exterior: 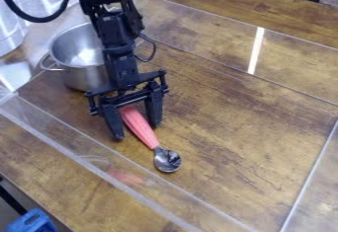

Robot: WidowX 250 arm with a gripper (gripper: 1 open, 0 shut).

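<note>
A spoon with a pink handle [141,130] and steel head [166,160] lies diagonally on the wooden worktop. My black gripper [133,120] is down over the upper part of the handle, one finger on each side of it. Whether the fingers grip the handle or only stand around it, I cannot tell.
A steel pot [77,58] stands behind the gripper at left. Clear low walls border the wooden surface [244,117], which is bare to the right. A blue object [34,222] sits at the bottom left corner, outside the wall.
</note>
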